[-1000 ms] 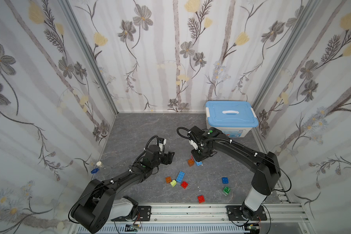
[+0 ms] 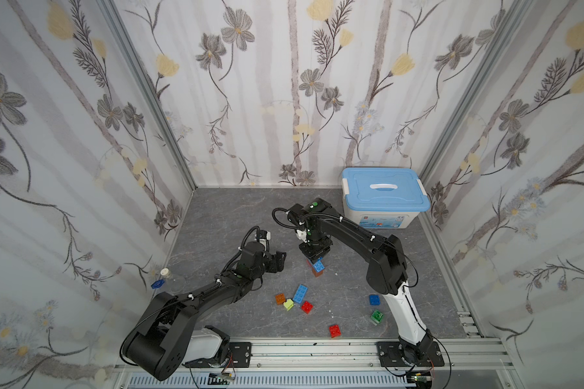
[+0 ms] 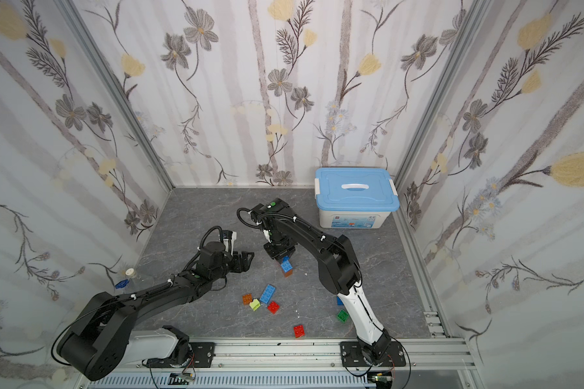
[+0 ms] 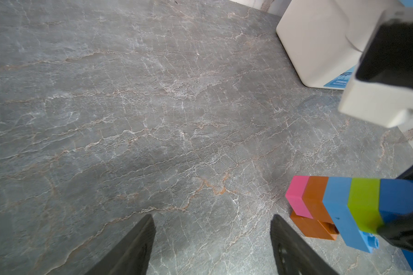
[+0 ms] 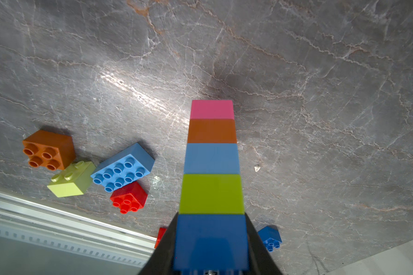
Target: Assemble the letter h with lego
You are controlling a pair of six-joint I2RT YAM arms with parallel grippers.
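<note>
My right gripper is shut on a multicolour brick column of pink [image 5: 212,109], orange, light blue, lime and blue, held above the floor [image 5: 330,114] at centre. In the left wrist view an orange brick [image 4: 312,226] shows under its pink end, with a light blue piece [image 4: 353,236] hanging beside it. My left gripper is open, empty, left of the column. Loose bricks lie in front: orange [image 5: 48,149], pale yellow [image 5: 71,178], blue 2x4 [image 5: 122,167], red [image 5: 128,197], darker blue [image 5: 269,236].
A lidded storage box [image 2: 383,197] stands at back right. A green brick [image 2: 376,316] and another red brick [image 2: 334,330] lie near the front edge. The back left of the floor is clear.
My right gripper has swung leftward and toward the back with the brick column, which has turned. My left gripper has moved very slightly left.
</note>
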